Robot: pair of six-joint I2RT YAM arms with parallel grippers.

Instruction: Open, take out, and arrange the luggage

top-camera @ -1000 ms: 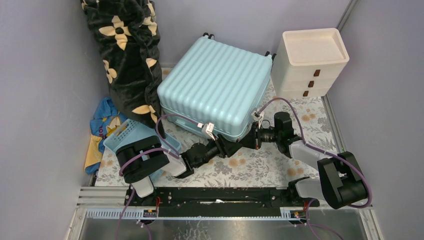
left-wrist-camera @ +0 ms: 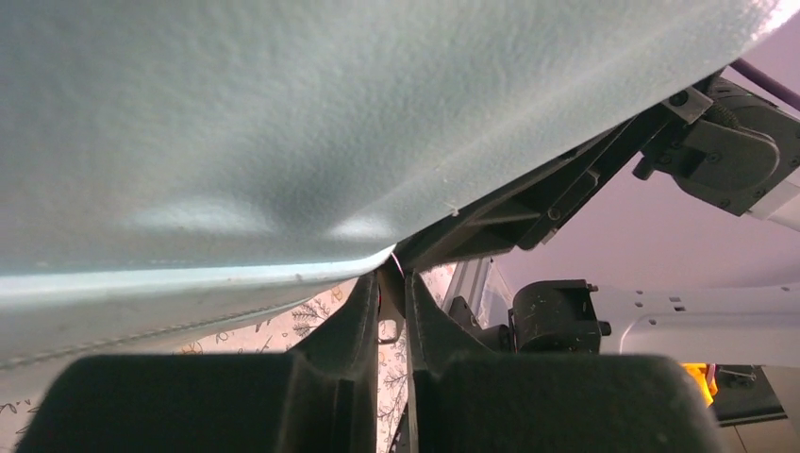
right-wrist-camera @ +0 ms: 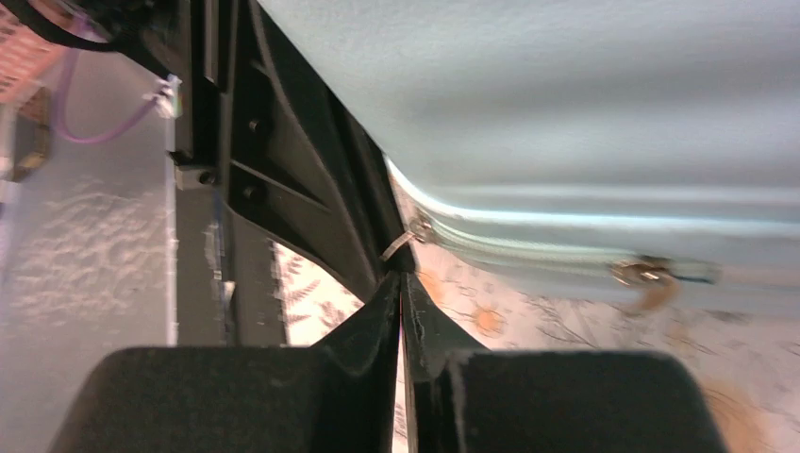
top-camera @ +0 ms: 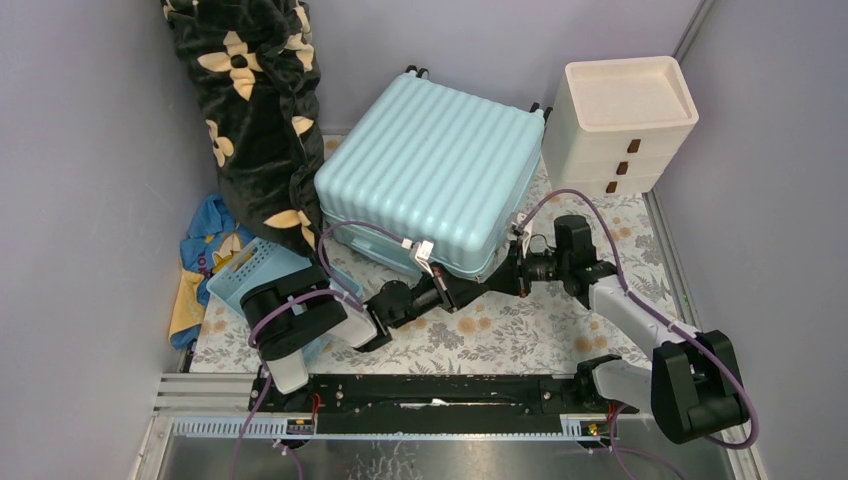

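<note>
The light-blue suitcase [top-camera: 425, 170] lies flat on the floral mat [top-camera: 450, 345]. Both grippers meet at its front right lower corner. My left gripper [top-camera: 462, 292] is under the corner; in the left wrist view its fingers look nearly together beside the right gripper's dark body. My right gripper [top-camera: 505, 285] is at the same corner, shut; in the right wrist view a zipper pull [right-wrist-camera: 401, 241] and a second slider [right-wrist-camera: 641, 272] sit on the zipper seam, the first by the fingertips. Whether the fingertips grip it is hard to tell.
A white drawer unit [top-camera: 630, 95] stands at the back right. A dark flowered blanket [top-camera: 250, 110] stands at the left, with a blue basket [top-camera: 240, 290] and coloured cloths [top-camera: 200, 260] below. The mat's front and right strips are free.
The right arm has shifted slightly toward the front and right, its gripper still at the suitcase corner. The left arm has moved very slightly; the suitcase looks unmoved.
</note>
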